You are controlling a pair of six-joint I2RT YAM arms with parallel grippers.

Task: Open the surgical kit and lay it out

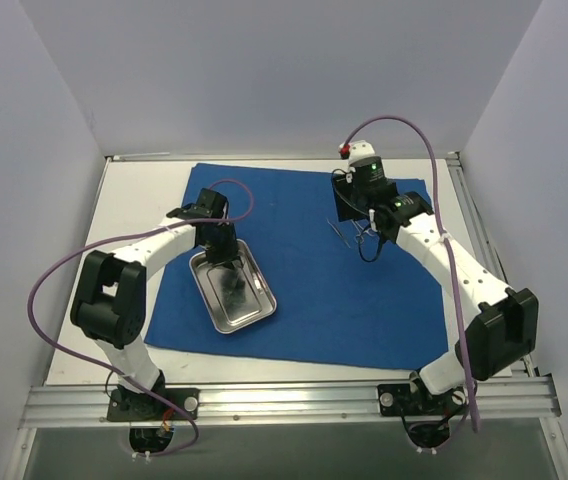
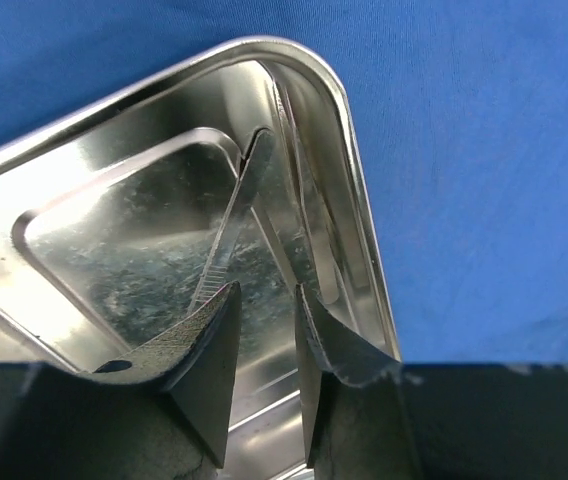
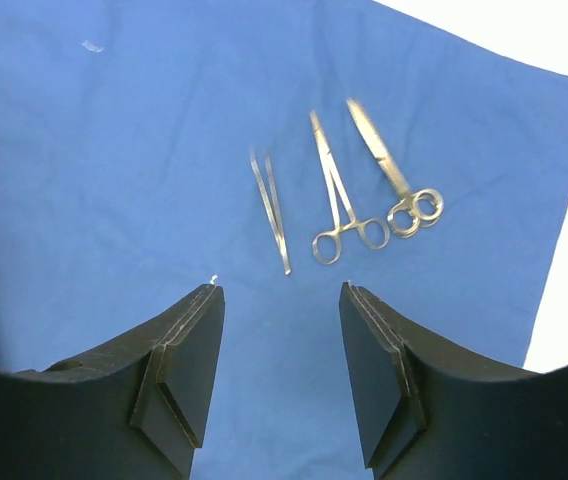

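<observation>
A steel tray (image 1: 254,318) lies on the left part of the blue cloth. My left gripper is over it, partly open, with nothing between its fingers. Inside the tray is a slim metal instrument with a ridged handle (image 2: 228,225), ahead of the fingertips. Another thin strip (image 2: 314,225) shows along the tray wall; I cannot tell whether it is an instrument or a reflection. Tweezers (image 3: 273,215), a clamp (image 3: 335,185) and scissors (image 3: 389,160) lie apart on the cloth in the right wrist view. Above the cloth my right gripper is open and empty.
The blue cloth (image 1: 344,310) covers most of the white table (image 1: 94,300), with a bare stretch along its left side and front edge. Purple cables (image 1: 444,200) loop from both arms. Grey walls stand at the back and sides.
</observation>
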